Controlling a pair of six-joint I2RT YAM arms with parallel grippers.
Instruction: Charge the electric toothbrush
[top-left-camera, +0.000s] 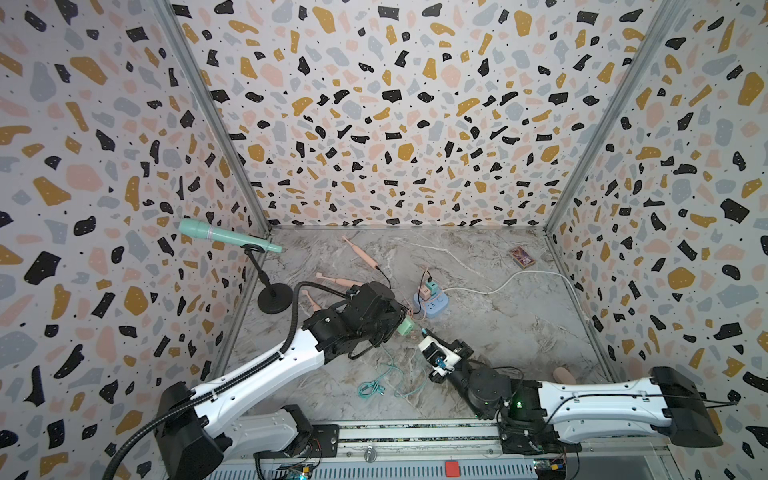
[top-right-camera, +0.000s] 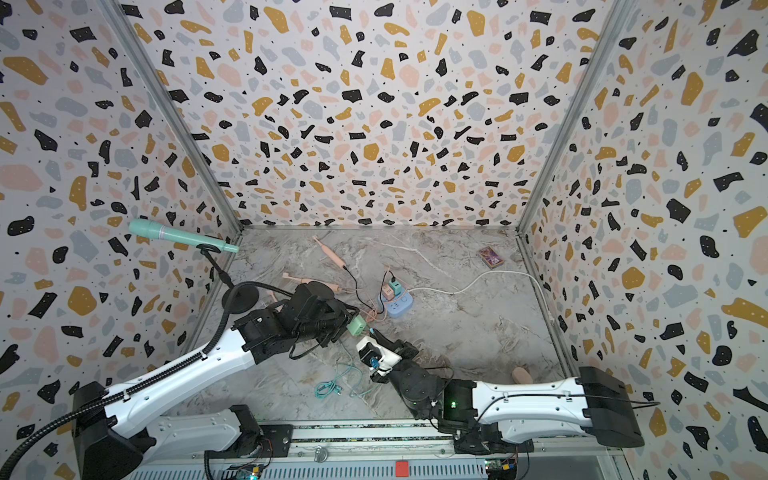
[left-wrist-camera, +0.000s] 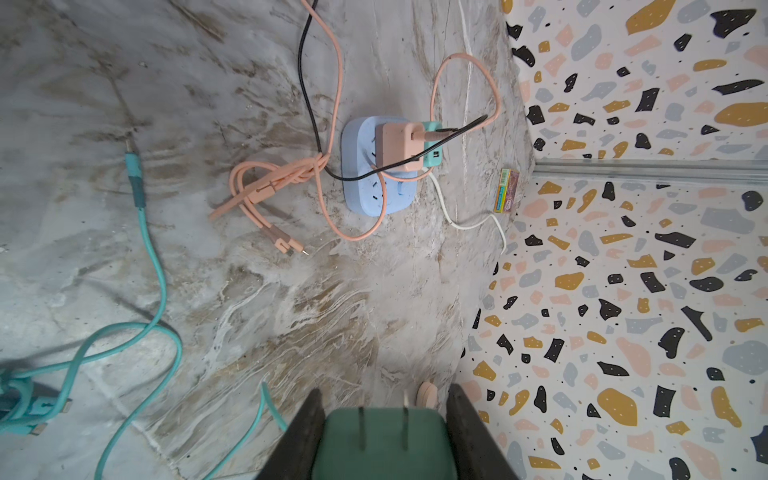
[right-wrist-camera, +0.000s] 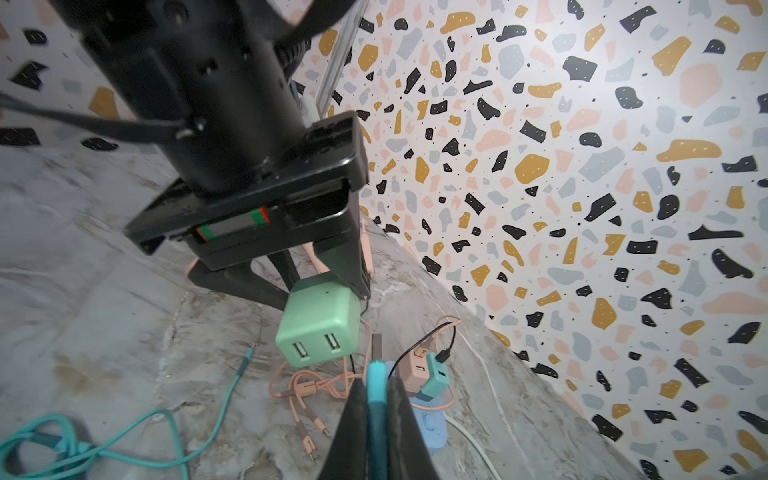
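A green charger block (right-wrist-camera: 320, 320) with two USB slots is clamped in my left gripper, which is shut on it above the table. Close by, my right gripper is shut on the teal end of a USB cable (right-wrist-camera: 376, 380); its metal plug points up and away, apart from the block's slots. The teal cable (left-wrist-camera: 156, 264) lies coiled on the table with its other tip free. A blue power strip (top-left-camera: 433, 304) stands behind, holding a pink adapter (right-wrist-camera: 413, 370) and a teal adapter (right-wrist-camera: 435, 378). Pink toothbrushes (top-left-camera: 361, 253) lie at the back left.
A tangled pink cable (left-wrist-camera: 280, 180) lies by the strip, near a black cord (left-wrist-camera: 304, 88). A teal microphone on a black stand (top-left-camera: 274, 297) is at the left. A small card box (top-left-camera: 522, 257) sits back right; the right side is mostly clear.
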